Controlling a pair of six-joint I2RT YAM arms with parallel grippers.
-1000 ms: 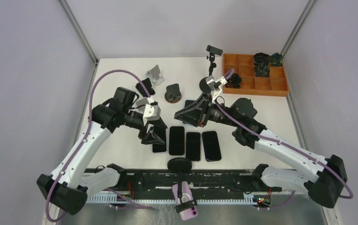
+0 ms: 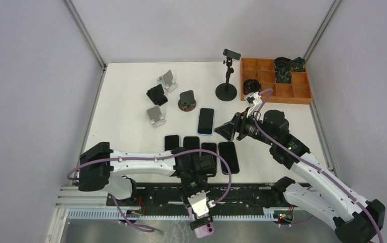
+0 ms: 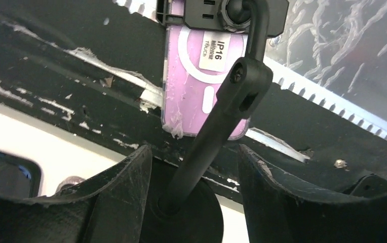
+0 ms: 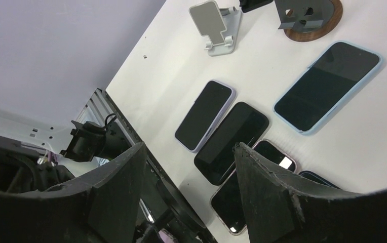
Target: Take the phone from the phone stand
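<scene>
A pink phone [image 3: 186, 81] is held in a black clamp [image 3: 211, 14] on a stand [image 3: 196, 157] at the front edge; in the top view the phone [image 2: 204, 231] is partly covered by the left arm. My left gripper is over the stand, its fingers apart on either side of the black post, not visibly closed on it. My right gripper hangs over the right half of the table, its fingers apart with nothing held; in the top view it [image 2: 227, 130] is near the blue-rimmed phone.
Several phones [image 4: 222, 142] lie on the white table [image 2: 120, 111], with several small stands [image 2: 156, 115] behind. A camera on a post [image 2: 226, 91] and an orange compartment tray [image 2: 301, 91] are at the back right.
My left gripper has swung from the left side of the table toward the front, over the stand. My right gripper has moved rightward.
</scene>
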